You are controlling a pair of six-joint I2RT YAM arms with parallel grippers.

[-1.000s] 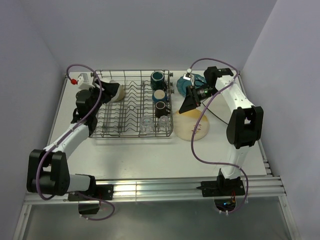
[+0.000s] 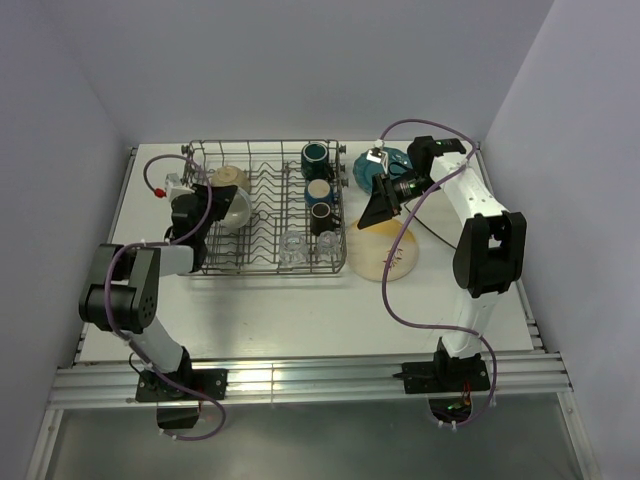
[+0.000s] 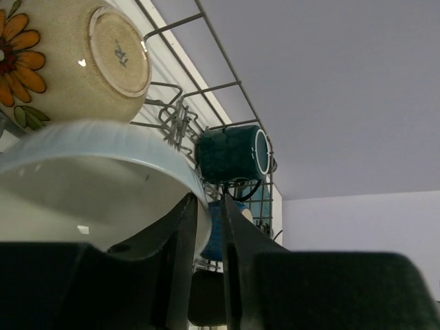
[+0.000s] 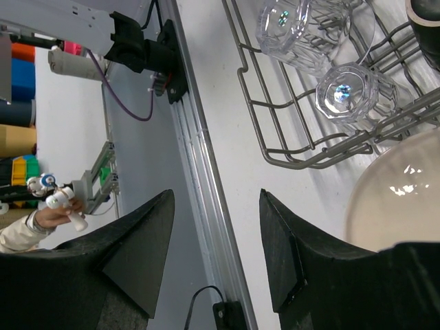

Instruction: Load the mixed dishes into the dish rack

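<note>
A white bowl (image 2: 238,211) leans in the left part of the dish rack (image 2: 265,272), below a cream flower bowl (image 3: 75,58). In the left wrist view the white bowl's rim (image 3: 117,143), partly blurred, passes beside one finger of my left gripper. A narrow gap shows between these fingers, and the far finger stands apart from the rim. Over the yellowish plate (image 2: 382,262), right of the rack, my right gripper is open and empty. A teal dish (image 2: 370,168) and the yellowish plate lie partly under the right arm.
Along the rack's right side are a dark green mug (image 2: 315,158), a blue mug (image 2: 318,192), a black mug (image 2: 321,215) and two clear glasses, one (image 2: 293,247) beside the other (image 2: 328,244). The rack's middle is empty. Bare table (image 2: 270,320) lies in front.
My left arm has come in toward the rack and its gripper lower over the left side. The white bowl now shows tilted below it. The right arm has stayed still.
</note>
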